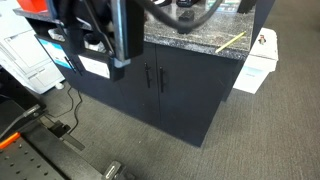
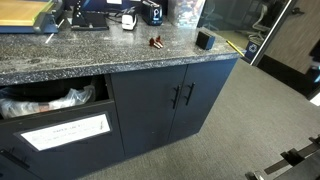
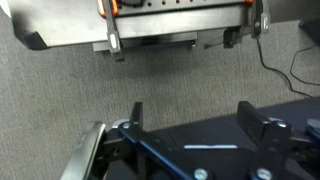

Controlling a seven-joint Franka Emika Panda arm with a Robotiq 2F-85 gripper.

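In the wrist view my gripper is open, its two dark fingers wide apart with only grey carpet and the dark cabinet edge between and below them. In exterior view 1 the dark arm [image 1: 115,35] hangs close to the camera at the upper left, blurred, in front of the counter. On the granite counter [image 2: 110,55] are a black block [image 2: 205,40], a small reddish-brown item [image 2: 156,42] and a yellow stick [image 1: 231,42] near the right end. No object is in the grip.
Black cabinet doors [image 2: 150,105] stand under the counter, beside an open shelf holding a plastic bag [image 2: 50,103]. A white bin [image 1: 258,65] stands past the counter's right end. A metal frame [image 3: 180,30] crosses the top of the wrist view. Grey carpet lies open in front.
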